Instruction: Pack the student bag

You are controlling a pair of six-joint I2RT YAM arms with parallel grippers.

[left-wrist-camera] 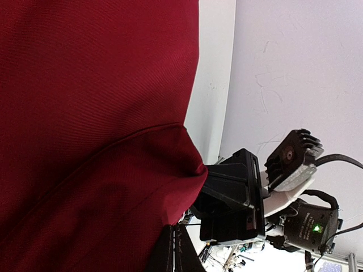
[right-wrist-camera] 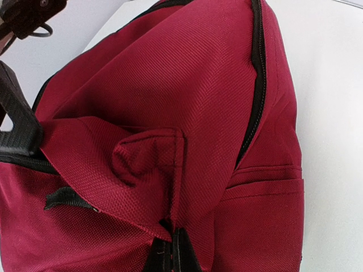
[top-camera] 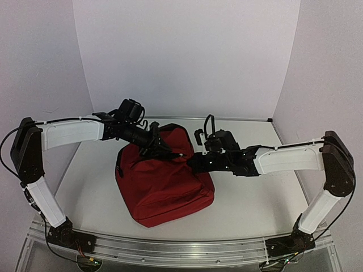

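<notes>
The red bag [top-camera: 164, 192] lies on the table, its body filling much of both wrist views. My right gripper is shut on a folded corner of the bag's front flap [right-wrist-camera: 102, 164], which stretches leftward. Over the upper part of the bag, my left gripper [top-camera: 170, 154] reaches in from the left. Its fingers [left-wrist-camera: 180, 252] look shut, close beside the cloth; whether any fabric is caught between them is not clear. A black zipper [right-wrist-camera: 260, 85] runs along the bag's side, and a dark tab [right-wrist-camera: 68, 198] shows below the flap. The bag's inside is hidden.
Bare white table [top-camera: 249, 204] surrounds the bag, with clear space to the right and at the front left. A metal rail [top-camera: 181, 249] runs along the front edge. Plain walls close off the back and sides. The two grippers are close together over the bag.
</notes>
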